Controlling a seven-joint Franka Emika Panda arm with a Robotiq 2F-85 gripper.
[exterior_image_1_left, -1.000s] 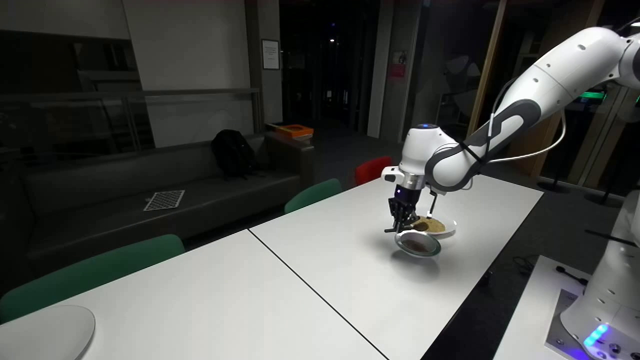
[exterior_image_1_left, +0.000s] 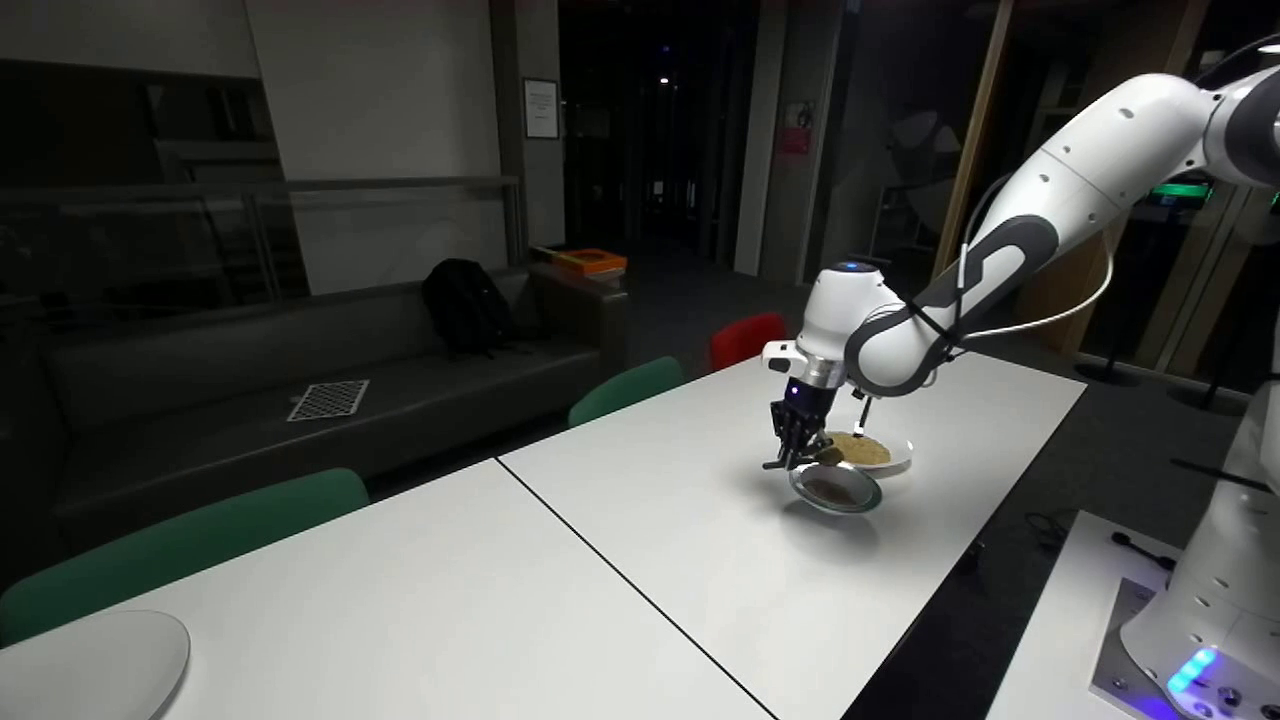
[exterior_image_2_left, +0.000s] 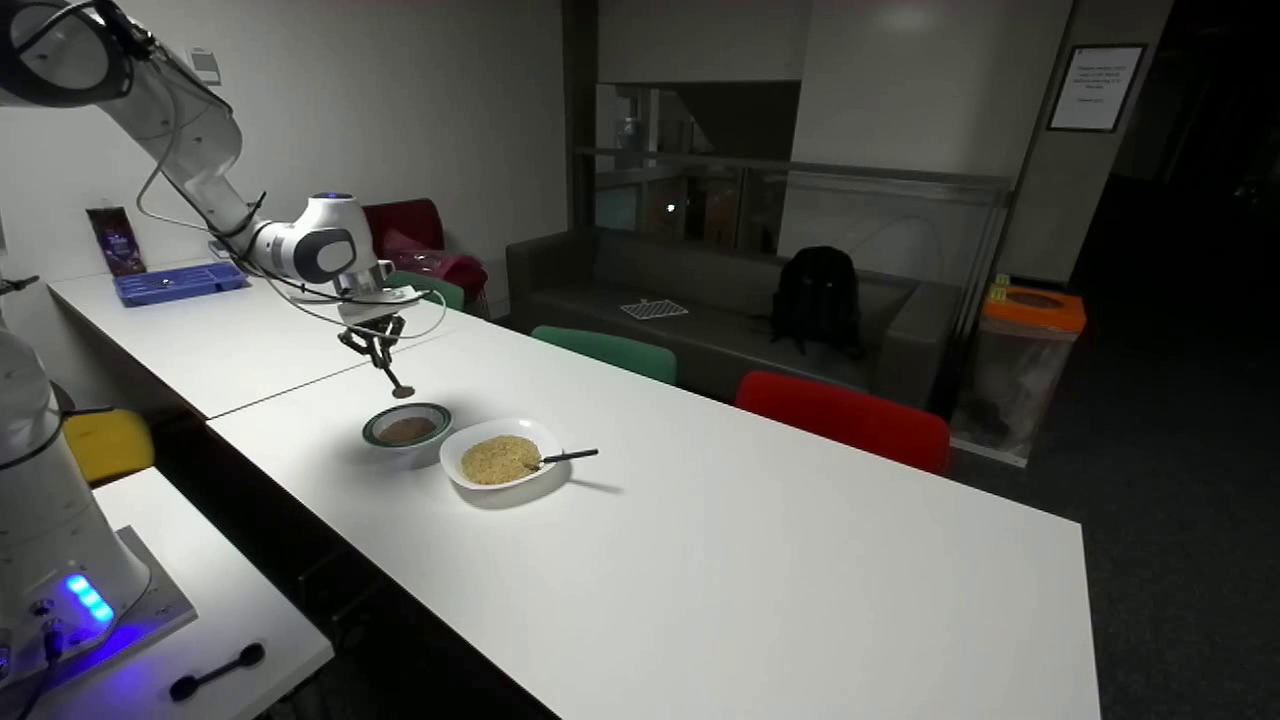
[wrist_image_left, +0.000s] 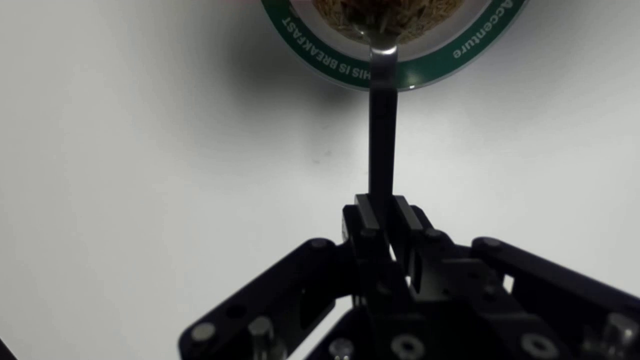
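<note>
My gripper is shut on the black handle of a spoon (wrist_image_left: 382, 135). In the wrist view the spoon reaches up over a green-rimmed bowl (wrist_image_left: 321, 59) with lettering on its rim and brownish flakes inside; the spoon's head, near the top edge, seems to carry similar flakes. Exterior view 2 shows the spoon head (exterior_image_2_left: 403, 391) above the far side of that bowl (exterior_image_2_left: 374, 433), clear of its contents. Beside it stands a white bowl (exterior_image_2_left: 528, 428) of yellowish grain, a second dark-handled spoon (exterior_image_2_left: 570, 455) leaning out of it.
Wide bare stretches of the white table (exterior_image_2_left: 780, 540) lie around the bowls. A blue tray (exterior_image_2_left: 180, 283) sits at the far left end, and a round white plate (exterior_image_1_left: 96, 660) at the near left in exterior view 1. Green and red chairs (exterior_image_2_left: 840, 420) line the far edge.
The gripper and spoon have shifted slightly left and down in exterior view 1, the spoon head moving left above the bowl's rim. Both bowls stay where they were.
</note>
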